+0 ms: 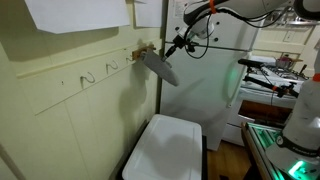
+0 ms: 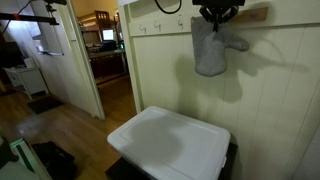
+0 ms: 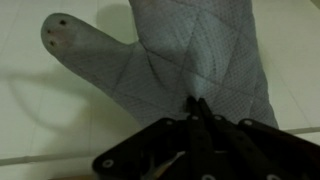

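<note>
A grey quilted oven mitt (image 1: 161,69) hangs by the cream wall, its top close to a hook on the wooden rail. In exterior view 2 its thumb points right, and the body of the mitt (image 2: 209,53) hangs down over the white lid. My gripper (image 1: 172,51) reaches in from the right at the mitt's upper part. The wrist view shows the gripper shut, its fingertips pressed into the mitt's fabric (image 3: 185,60), with creases running to them. Whether the mitt's loop is still on the hook is hidden.
Below the mitt lies a large white lid (image 2: 170,140) on a dark bin. Empty hooks (image 1: 87,77) line the wall to the left. A white fridge (image 1: 215,75) stands behind the arm. Open air surrounds the mitt on the room side.
</note>
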